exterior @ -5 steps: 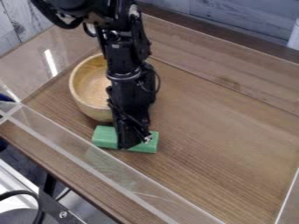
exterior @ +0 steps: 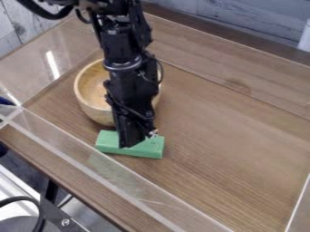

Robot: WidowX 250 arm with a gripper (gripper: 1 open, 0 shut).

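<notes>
The black robot arm hangs down over the left middle of the table, its gripper (exterior: 136, 136) pointing at a green block (exterior: 148, 149) lying flat on the wood just below it. The fingertips are close over the block's upper part; whether they touch it cannot be told. The fingers look close together, with nothing clearly between them. A tan bowl (exterior: 90, 86) sits behind the arm, partly hidden by it.
The wooden table (exterior: 230, 127) is clear to the right and back. A clear strip runs along the front left edge, with cables beyond it at the lower left.
The arm has shifted slightly, with the gripper a little left and up from where it was over the block. The block looks almost unmoved.
</notes>
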